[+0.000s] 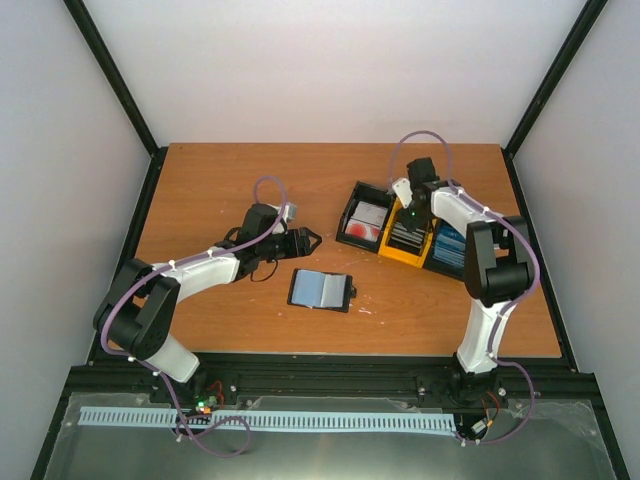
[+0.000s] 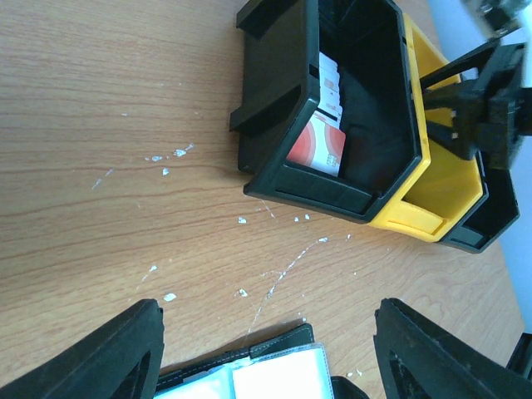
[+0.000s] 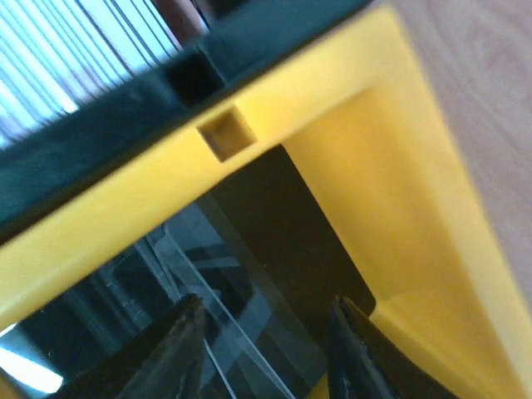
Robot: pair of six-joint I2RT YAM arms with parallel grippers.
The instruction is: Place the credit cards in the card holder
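Note:
The yellow bin (image 1: 399,257) holds dark cards (image 1: 407,239) stacked on edge. Over it hangs my right gripper, fingers apart, its fingertips (image 3: 193,309) low above the dark card edges. The card holder (image 1: 338,289), black with clear sleeves, lies unfolded on the table in front of the bins. My left gripper is open and empty, hovering behind and left of the holder; only part of the holder (image 2: 283,378) shows between its fingers in the left wrist view.
On the yellow bin's left stands a black bin (image 1: 345,236) with white and red cards (image 1: 366,222). Blue cards (image 1: 449,247) fill another dark bin on its right. The bins touch one another. Bare tabletop (image 1: 430,320) lies at the front right.

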